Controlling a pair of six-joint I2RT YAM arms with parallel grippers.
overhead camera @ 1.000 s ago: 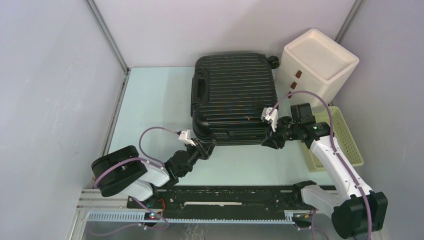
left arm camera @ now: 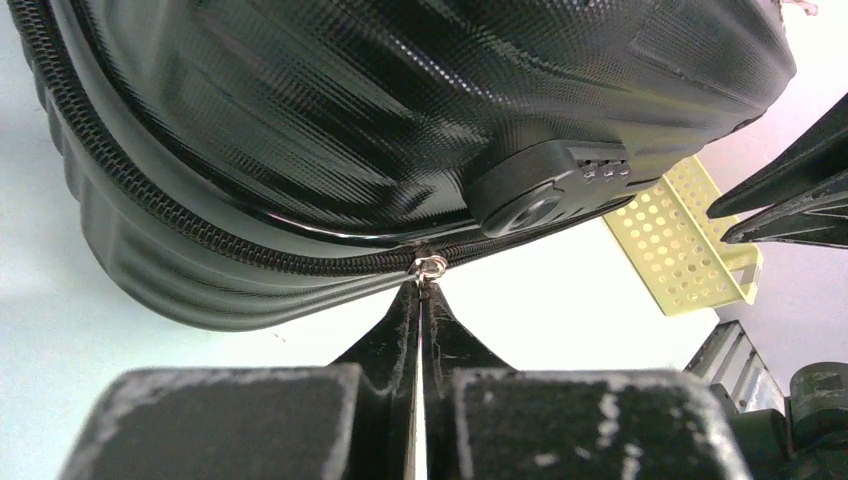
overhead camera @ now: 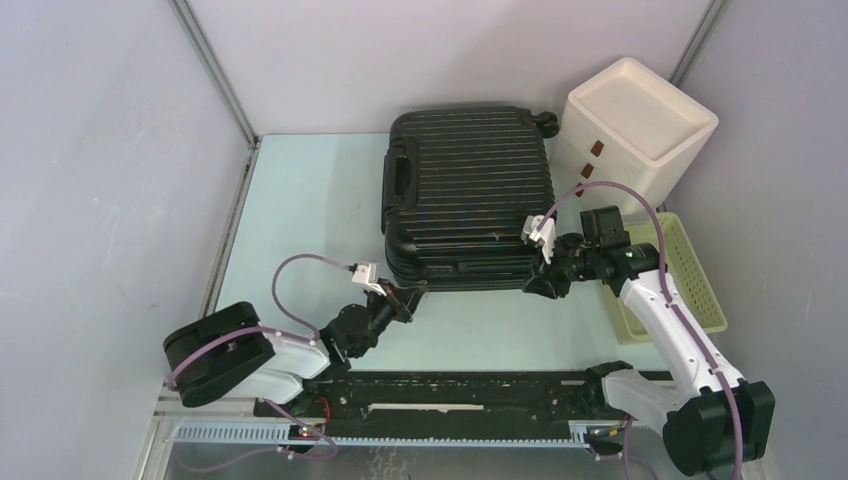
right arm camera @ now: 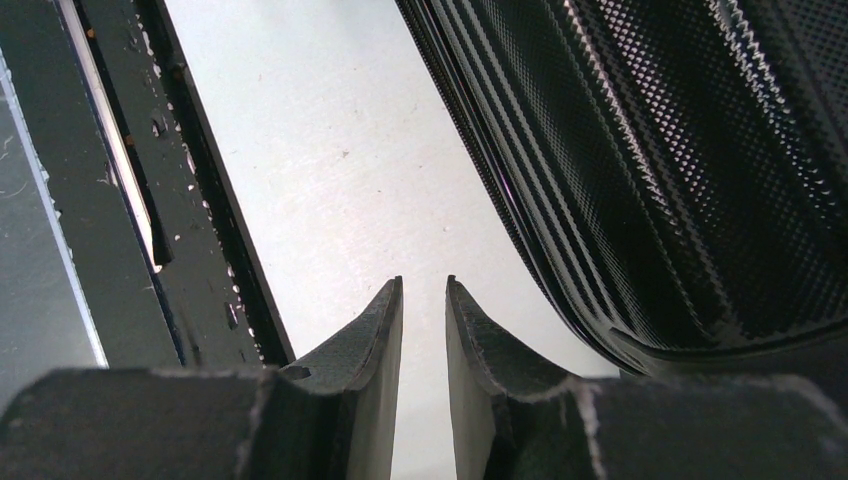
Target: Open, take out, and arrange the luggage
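A black ribbed suitcase [overhead camera: 475, 180] lies flat on the light table, its shell down against the surface. In the left wrist view a black zipper [left arm camera: 200, 228] runs round its side, with a small metal zipper pull [left arm camera: 430, 267] below the lock [left arm camera: 535, 205]. My left gripper is shut, its tips pinching the end of that pull. At the suitcase's front right corner stands my right gripper, its fingertips a little apart and nothing between them. The suitcase's inside is hidden.
A white drawer box [overhead camera: 640, 110] stands at the back right. A yellow-green basket [overhead camera: 700, 285] sits behind the right arm. The table [overhead camera: 300, 190] is bare left of the suitcase and along its front.
My left gripper has shifted slightly left along the suitcase's front edge, and the left arm has swung outward. The suitcase and right arm look still.
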